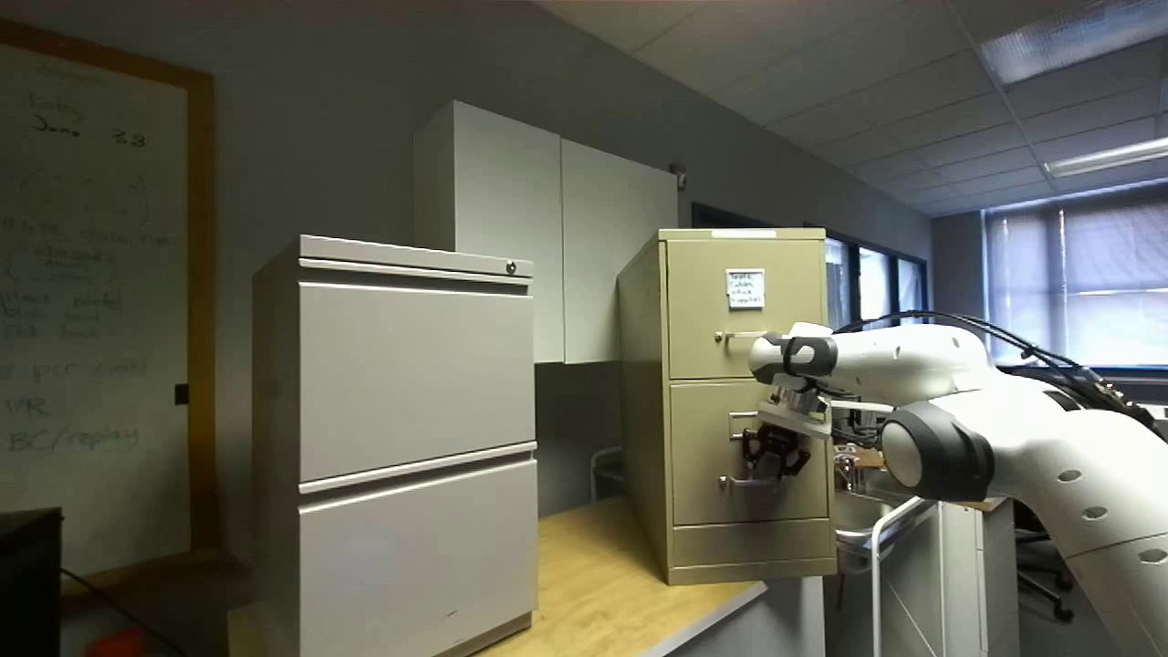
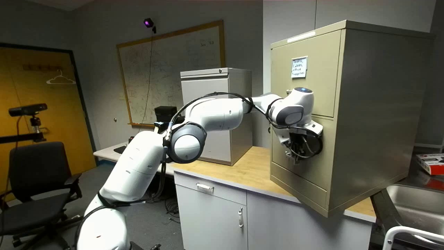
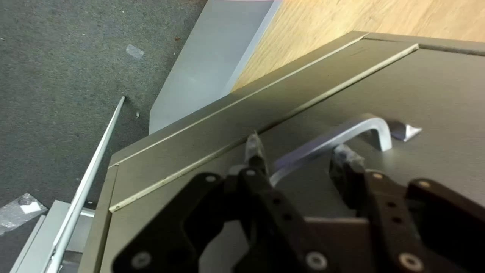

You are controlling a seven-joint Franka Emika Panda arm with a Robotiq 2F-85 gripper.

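Note:
A tan two-drawer filing cabinet (image 1: 701,246) stands on the wooden counter with both drawers closed. My gripper (image 1: 774,465) is at its lower drawer front, over the right part of that drawer's handle. Up close in the wrist view, the silver bar handle (image 3: 373,125) runs diagonally between the two fingertips of my gripper, which sit apart on opposite sides of it. The fingers are shut on this bar, and its near end is hidden behind the left finger. In exterior view 2, the hand hides the lower handle from that side.
Left of the tan cabinet stands a light grey cabinet (image 1: 416,372). The wooden counter (image 1: 591,558) between them is bare. A sink (image 2: 416,208) and a red-and-white box (image 2: 433,164) lie beyond the tan cabinet. A white metal rail (image 1: 898,520) stands near the arm.

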